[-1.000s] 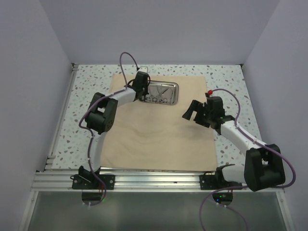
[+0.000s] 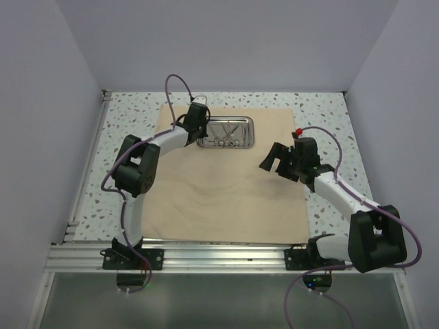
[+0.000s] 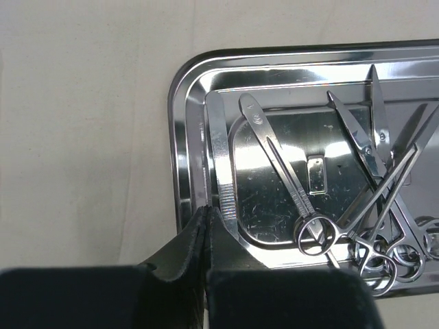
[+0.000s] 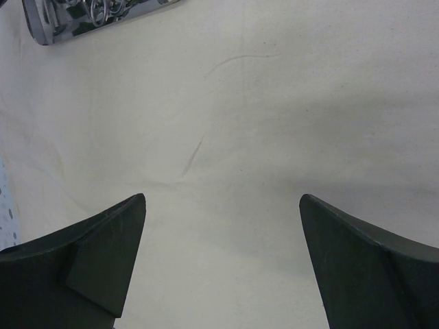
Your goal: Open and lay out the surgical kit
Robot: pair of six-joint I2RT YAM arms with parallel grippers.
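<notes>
A shiny metal tray (image 2: 248,144) lies near the back of the cream cloth. Several steel instruments rest in it: a flat strip-like one (image 3: 221,157) along the left wall, a slim tool with a rounded end (image 3: 278,161), and scissor-like tools with ring handles (image 3: 374,154) toward the right. Over the tray's left side, my left gripper is shut, tips by the inner wall and close to the flat strip. Nothing shows between its fingers; contact with the wall cannot be made out. My right gripper is open and empty above bare cloth.
The cream cloth (image 2: 219,199) is clear across its middle and front. Around it shows the speckled table (image 2: 322,110). The tray's front edge (image 4: 103,27) appears at the upper left in the right wrist view.
My left gripper has moved slightly left, and the tray seems to have shifted a touch left as well. The right arm stands still.
</notes>
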